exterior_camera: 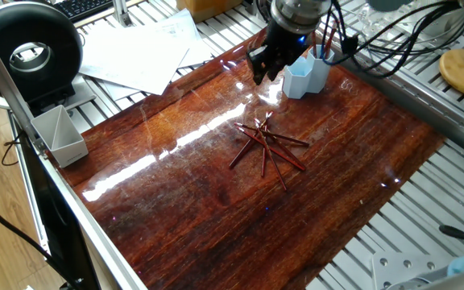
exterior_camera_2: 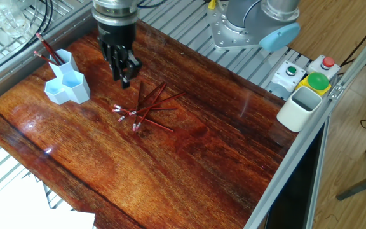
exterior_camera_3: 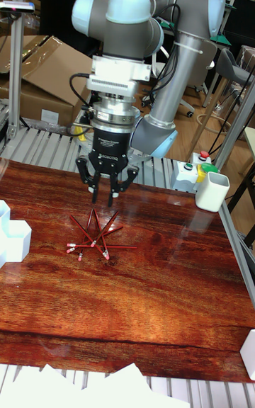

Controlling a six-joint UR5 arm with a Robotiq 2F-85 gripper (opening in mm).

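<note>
Several dark red pencils [exterior_camera: 269, 151] lie crossed in a loose pile near the middle of the wooden table, their eraser ends together on one side. A pale blue holder made of hexagonal cups [exterior_camera_2: 68, 88] stands beside the pile, with red pencils [exterior_camera_2: 51, 52] upright in one cup; the other cups look empty. My gripper [exterior_camera_3: 103, 197] hangs fingers down above the table. In the exterior view 2 the gripper [exterior_camera_2: 121, 79] appears between the holder and the pile. A narrow gap separates its fingers, and nothing shows between them. Its height above the table is hard to judge.
A white square cup [exterior_camera_2: 299, 108] stands at one table edge near the button boxes [exterior_camera_2: 318, 81]. White papers [exterior_camera: 139, 52] lie beyond another edge. Black cables [exterior_camera: 393, 48] loop near the arm. Much of the wooden tabletop [exterior_camera: 200, 209] is bare.
</note>
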